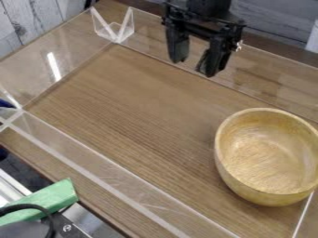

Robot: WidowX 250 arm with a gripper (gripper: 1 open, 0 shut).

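Note:
My gripper [195, 54] hangs at the top centre of the camera view, dark and open, its fingers apart over the wooden work surface [125, 102]. I see nothing held between them. A wide pale yellow wooden bowl [263, 153] sits at the lower right, well apart from the gripper.
A small clear object [113, 26] stands at the upper left. A green item [37, 200] lies at the lower left corner beside black cables. The middle and left of the wooden surface are bare, with clear edges along the left.

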